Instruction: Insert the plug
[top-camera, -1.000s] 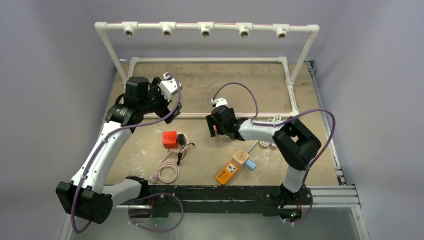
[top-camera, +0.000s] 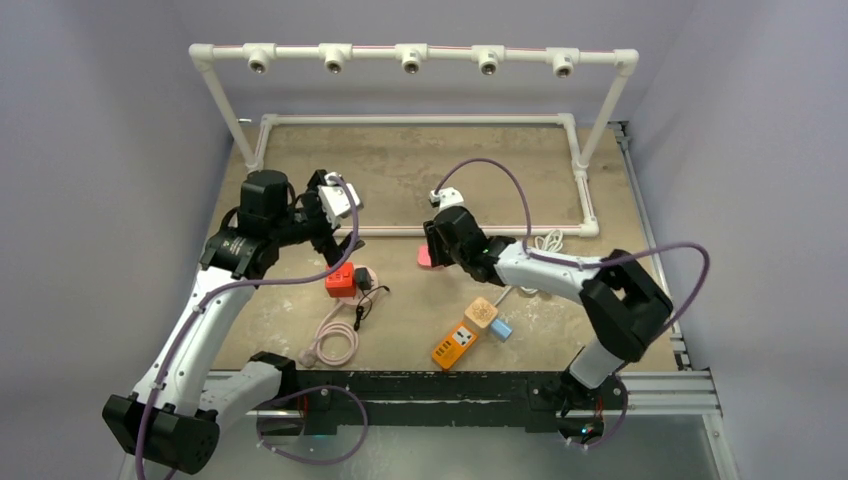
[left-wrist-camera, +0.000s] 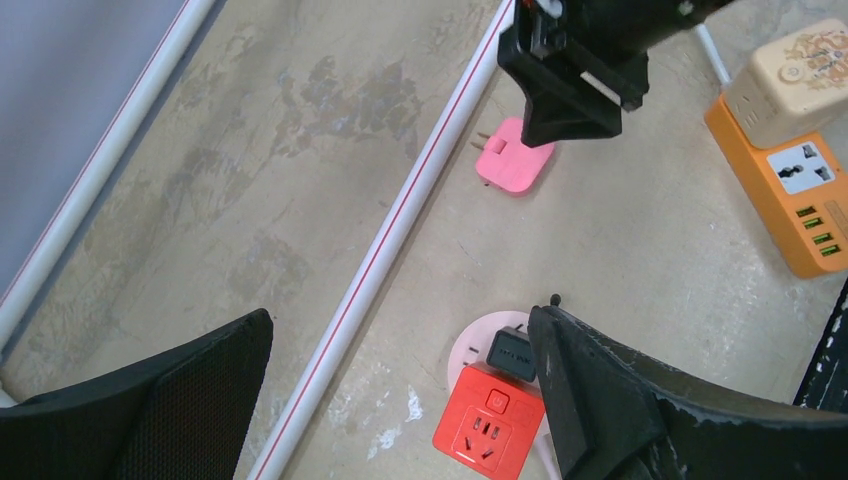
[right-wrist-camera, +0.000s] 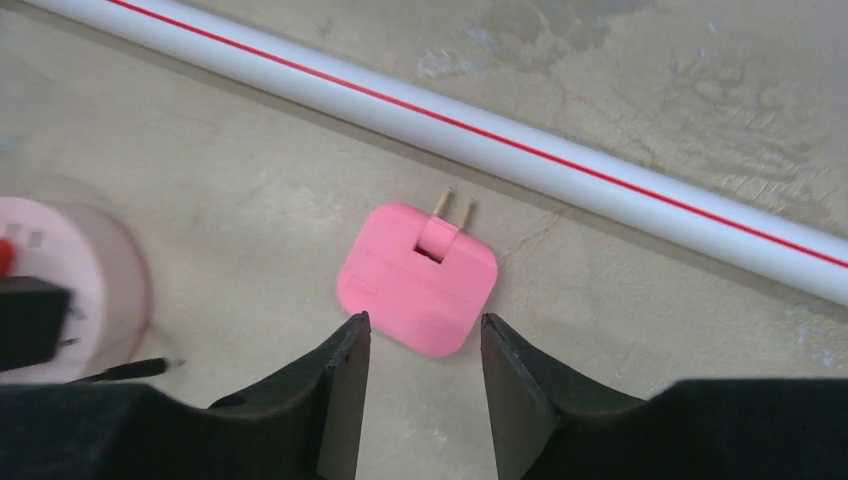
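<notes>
The pink folding plug (right-wrist-camera: 420, 285) lies flat on the table, its two metal prongs towards the white pipe. My right gripper is partly open. Its fingertips show just short of the plug's near edge in the right wrist view, with the plug's body beyond them. In the left wrist view, the right fingers (left-wrist-camera: 570, 115) appear beside the plug. My left gripper stands wide open and empty, up and left of the red socket cube (top-camera: 340, 281) in the top view. The cube's front socket face shows in the left wrist view.
A black adapter (top-camera: 363, 279) sits by the red cube on a round pink base (right-wrist-camera: 110, 290). An orange power strip (top-camera: 454, 345) with a wooden-looking block (top-camera: 481, 313) lies at front right. The white pipe (left-wrist-camera: 400, 215) runs behind the plug. Bare table separates plug and cube.
My right gripper has drawn back from around the plug, turned, and its fingers are closer together. The left arm has shifted slightly.
</notes>
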